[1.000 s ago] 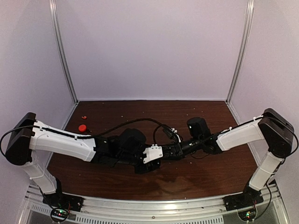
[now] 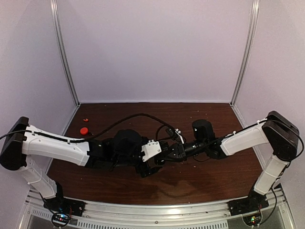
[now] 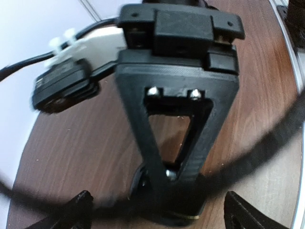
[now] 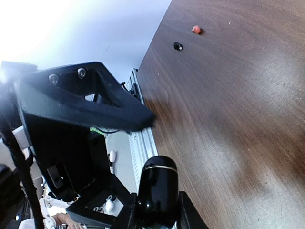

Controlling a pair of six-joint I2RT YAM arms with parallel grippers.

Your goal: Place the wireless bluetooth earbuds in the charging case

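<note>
The black, glossy charging case (image 4: 159,183) with a thin gold line is held upright at the bottom of the right wrist view, with my right gripper shut on it. In the left wrist view the case (image 3: 190,202) is partly covered by a blurred cable. My left gripper stands open around it, one of its fingers (image 3: 238,212) to each side, apart from the case. A small black piece (image 4: 178,46), perhaps an earbud, lies on the table. Whether any earbud sits in the case cannot be seen.
A small red piece (image 4: 196,29) lies beside the black one. In the top view a round red object (image 2: 84,130) is at the table's left. Both arms meet mid-table, and a black cable (image 2: 125,118) arches over the left one. The table's back is largely clear.
My left gripper has shifted a little left and turned, its fingers now showing below the wrist. The right arm has shifted slightly.
</note>
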